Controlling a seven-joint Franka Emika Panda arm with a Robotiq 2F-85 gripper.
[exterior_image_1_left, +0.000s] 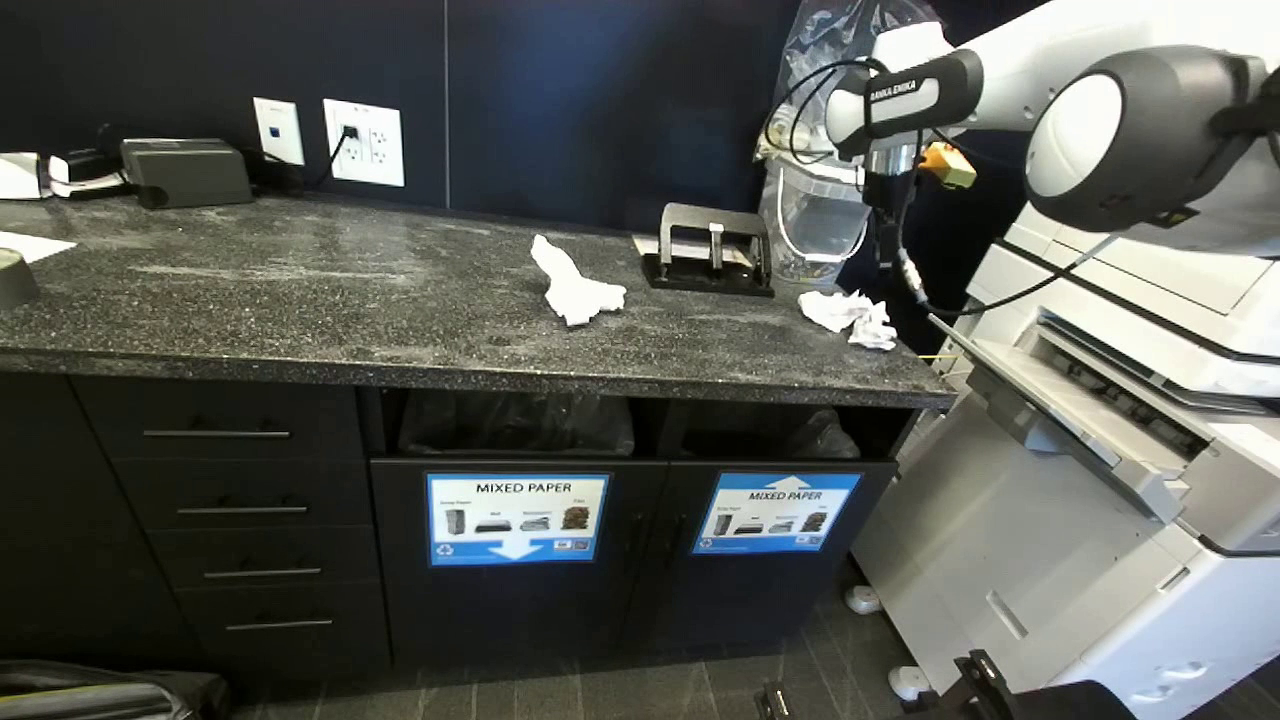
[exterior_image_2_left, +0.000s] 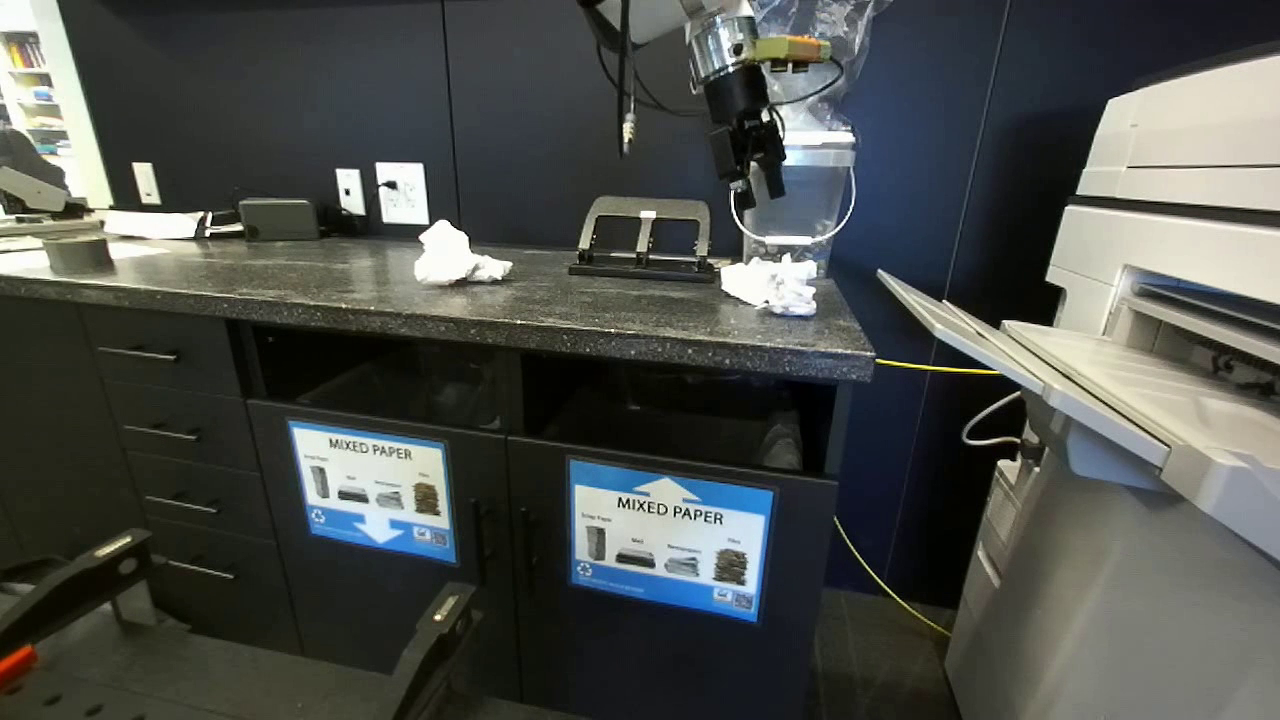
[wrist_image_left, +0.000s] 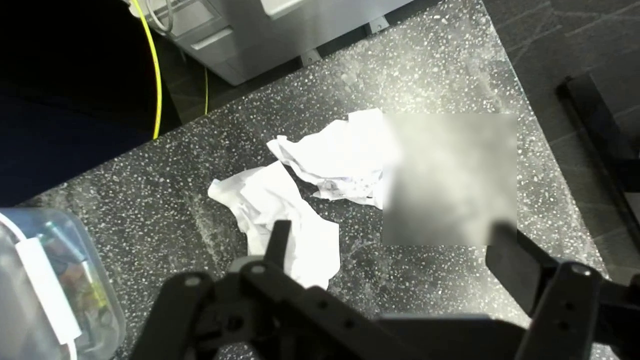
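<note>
Two crumpled white papers lie side by side on the dark counter's right end; the wrist view shows the nearer paper partly behind one finger and the farther paper just beyond it. In exterior view 2 they look like one white clump. Another crumpled paper sits apart, left of the hole punch. My gripper hangs above the right-hand clump, pointing down, its fingers open with nothing between them. A blurred grey square hides part of the counter beside the farther paper in the wrist view.
A black hole punch and a clear lidded bucket stand at the back of the counter. Below are two bin openings above cabinet doors with MIXED PAPER signs. A printer stands off the right edge; the counter's left-middle is largely clear.
</note>
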